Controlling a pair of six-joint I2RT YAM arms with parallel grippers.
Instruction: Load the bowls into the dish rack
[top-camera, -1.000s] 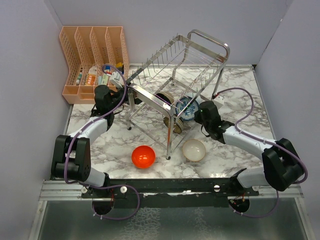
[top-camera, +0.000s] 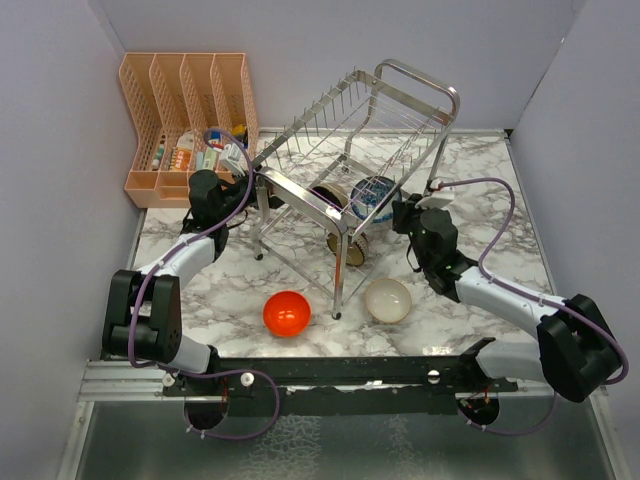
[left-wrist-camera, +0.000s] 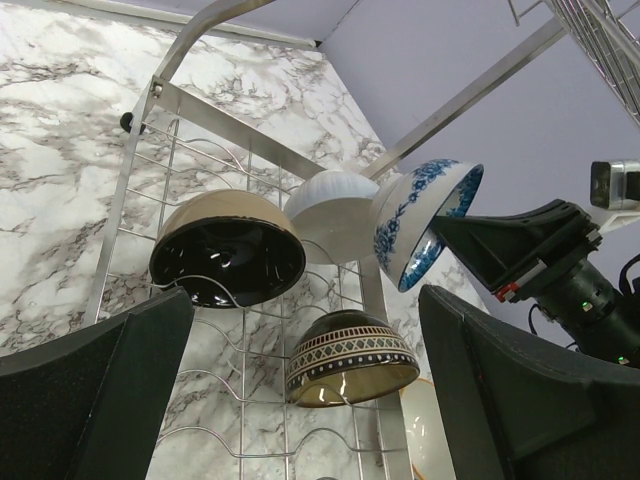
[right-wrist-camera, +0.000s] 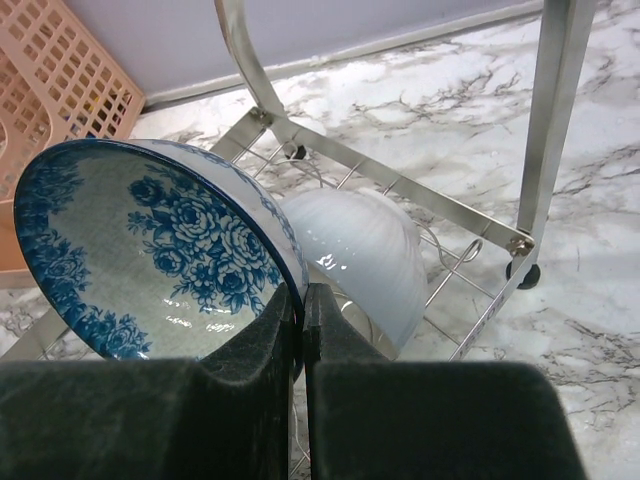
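My right gripper (top-camera: 405, 210) is shut on the rim of a blue floral bowl (right-wrist-camera: 190, 250), held tilted on its side beside a white bowl (right-wrist-camera: 355, 250) on the rack's lower shelf. In the left wrist view a tan bowl with black inside (left-wrist-camera: 225, 220) and a patterned bowl (left-wrist-camera: 350, 365) sit upturned on that shelf. My left gripper (top-camera: 262, 195) is open at the rack's left side, above the shelf. A red bowl (top-camera: 287, 314) and a cream bowl (top-camera: 387, 301) stand on the counter in front of the rack (top-camera: 338, 280).
A peach divided tray (top-camera: 145, 100) with small items stands at the back left. The rack's upper tier and legs surround the lower shelf. The marble counter is clear at the right and front left.
My right gripper and arm have shifted slightly rightward with the blue bowl in the grasp. The left arm has stayed where it was.
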